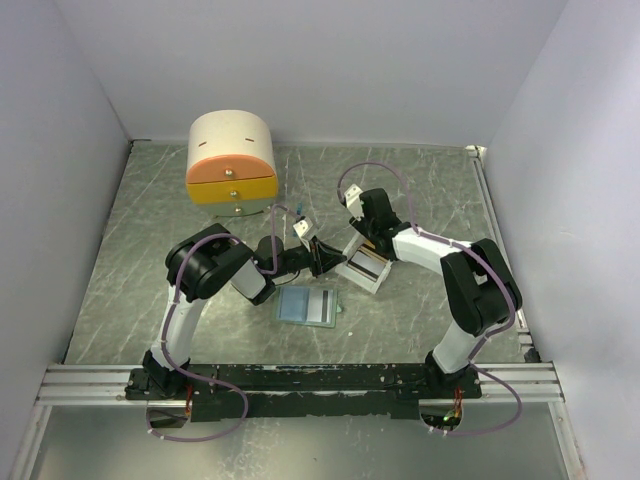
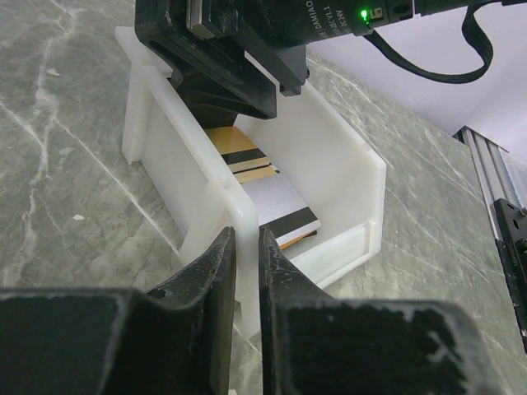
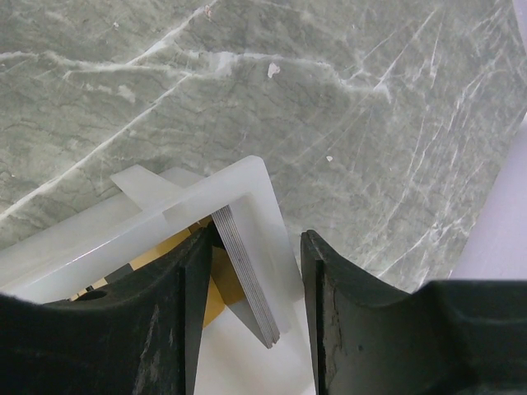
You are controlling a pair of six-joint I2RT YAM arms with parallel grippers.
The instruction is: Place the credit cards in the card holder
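A white open box [image 1: 378, 286] holds several cards, among them a gold card [image 2: 233, 141] and a white card [image 2: 276, 200] with a black stripe. My left gripper is shut on the box's near wall corner. At the far end, my right gripper stands part open, one finger reaching inside the box and the other outside its end wall. A grey-faced strip, seemingly a card's edge [image 3: 247, 276], shows between those fingers, against the wall; whether they touch it is unclear. The blue card holder [image 1: 293, 304] lies open on the table, a grey-white panel on its right.
A small rounded cabinet [image 1: 231, 145] with orange and yellow drawers stands at the back left. Grey marble table [image 1: 430, 330] is bare at the front right and far left. Both arms crowd around the box.
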